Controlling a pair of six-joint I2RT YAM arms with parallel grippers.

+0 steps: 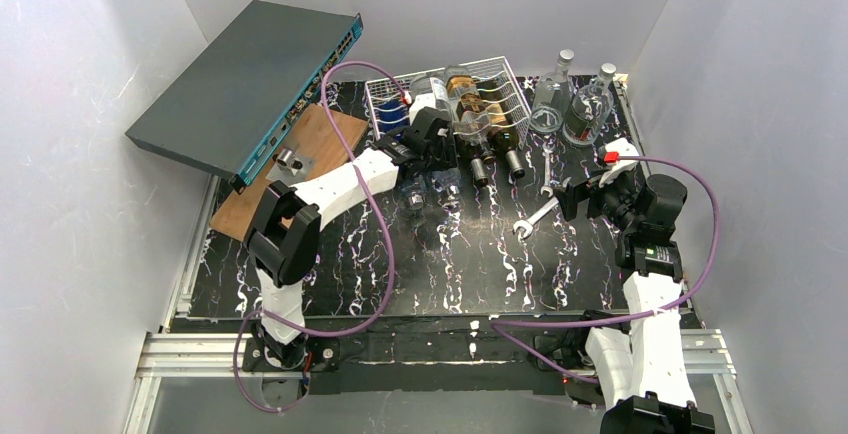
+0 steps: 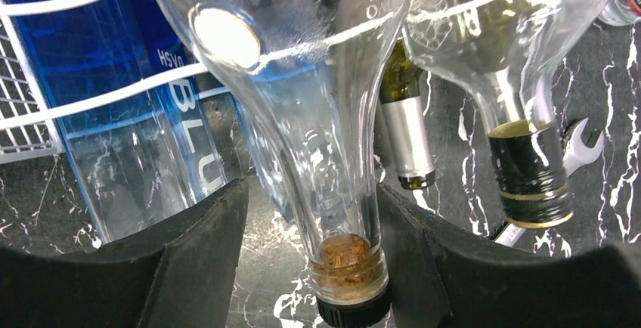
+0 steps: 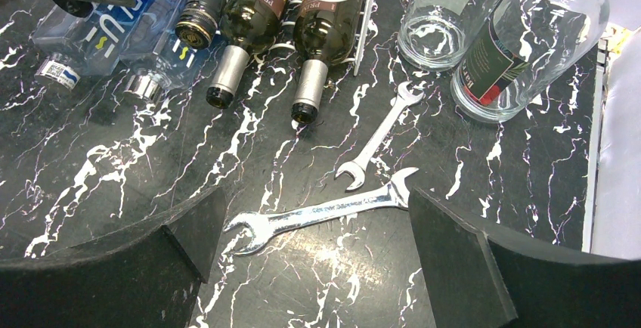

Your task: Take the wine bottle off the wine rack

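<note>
The white wire wine rack holds several bottles lying with necks toward the front. My left gripper is over its left-middle part, fingers on either side of the neck of a clear bottle with a cork. The right finger is at the glass, the left one looks apart from it. A bottle with a black neck lies to its right. Dark wine bottles lie lower. My right gripper stands open at the right, over wrenches, holding nothing.
Two upright glass bottles stand right of the rack. Wrenches lie on the marble top. A wooden board and grey slab occupy the left. The front middle of the top is clear.
</note>
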